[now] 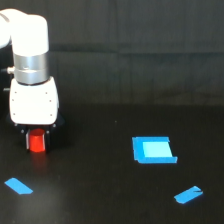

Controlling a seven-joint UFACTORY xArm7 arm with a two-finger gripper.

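A red block (37, 142) is at the left side of the camera view, low over or on the black table; whether it touches the surface cannot be told. Directly above it is my gripper (37, 139), pointing down from the white and grey arm, with its dark fingers around the block's upper part. Those fingers are too small and dark to show whether they press on the block. To the right, a pale square (157, 149) framed with blue tape (138, 152) lies flat on the table, with nothing on it.
A strip of blue tape (19, 186) lies at the front left, and another blue strip (189, 195) at the front right. Between the block and the taped square the black table (90, 165) is clear. A dark curtain (130, 60) hangs behind.
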